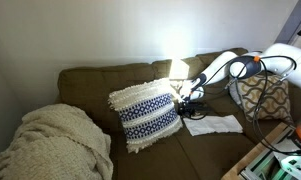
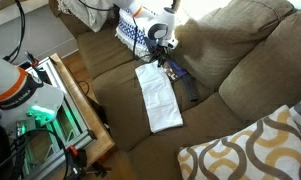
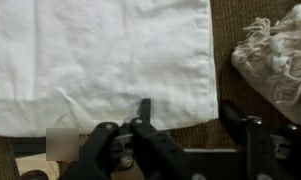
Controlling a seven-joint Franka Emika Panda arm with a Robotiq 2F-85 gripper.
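Note:
A white cloth (image 1: 212,125) lies spread on the brown couch seat, seen as a long strip (image 2: 162,98) in the second exterior view. My gripper (image 1: 183,107) is low at the cloth's end nearest the blue-and-white pillow. In the wrist view, the gripper has its fingers apart, one over the cloth (image 3: 95,60) and the other just past its corner edge. The corner lies between and below the fingertips. Whether they touch the fabric cannot be made out.
The blue-and-white fringed pillow (image 1: 147,115) leans close beside the gripper. A dark object (image 2: 186,88) lies along the cloth's backrest side. Patterned pillows (image 2: 255,150) and a cream blanket (image 1: 55,145) occupy other parts of the couch. A wooden table edge (image 2: 88,120) runs along the front.

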